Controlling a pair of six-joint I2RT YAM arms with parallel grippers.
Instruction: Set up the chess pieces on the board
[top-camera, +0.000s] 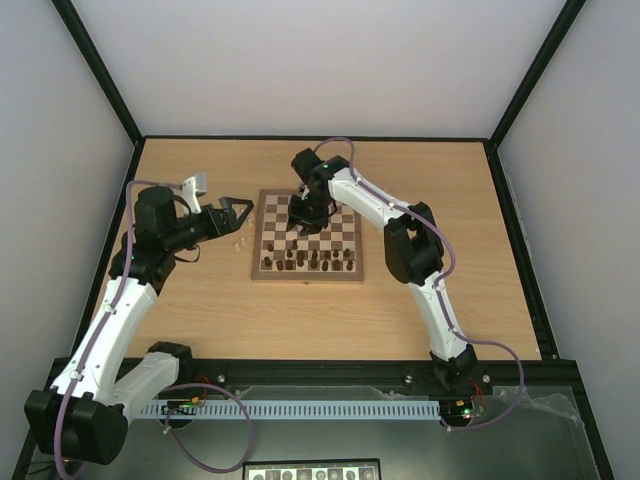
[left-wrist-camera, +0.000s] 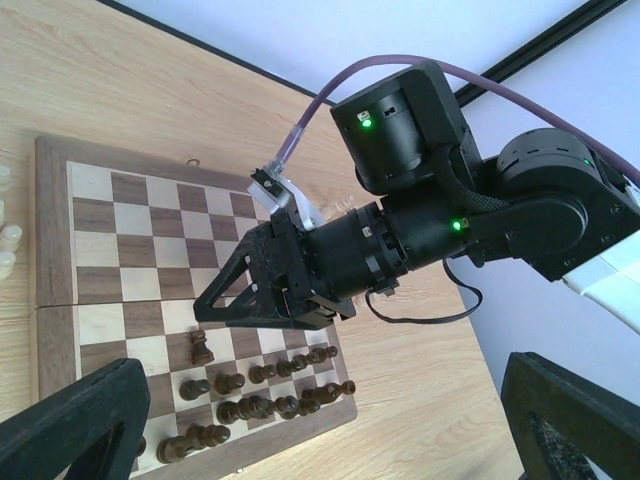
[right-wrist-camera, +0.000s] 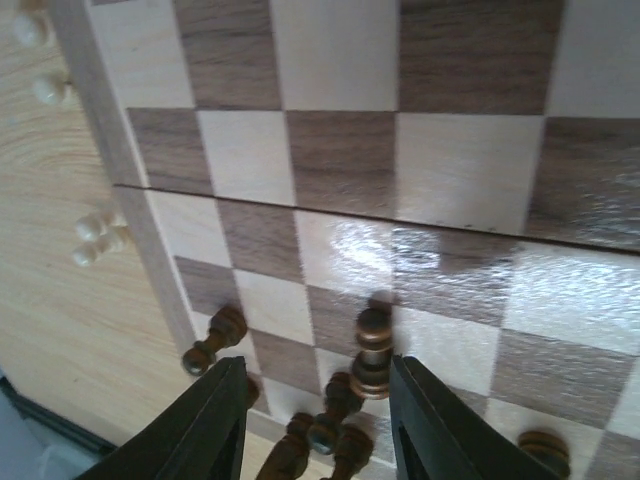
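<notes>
The chessboard (top-camera: 345, 240) holds dark pieces crowded along its near side, a row of pawns (left-wrist-camera: 229, 383) in front of larger pieces (left-wrist-camera: 245, 408). One dark pawn (left-wrist-camera: 201, 348) stands ahead of that row. Over the board, my right gripper (top-camera: 303, 228) points down with its fingers (right-wrist-camera: 215, 415) apart. In the right wrist view that forward pawn (right-wrist-camera: 373, 350) appears near the right fingertip, below the gripper and not held. My left gripper (top-camera: 245, 208) is wide open beside the board's left edge, nothing between its fingers.
Several pale pieces (top-camera: 240, 245) lie on the table left of the board. More pale pieces (left-wrist-camera: 345, 205) are partly hidden behind the right arm. The board's far half looks empty. Bare table (top-camera: 300, 325) extends in front.
</notes>
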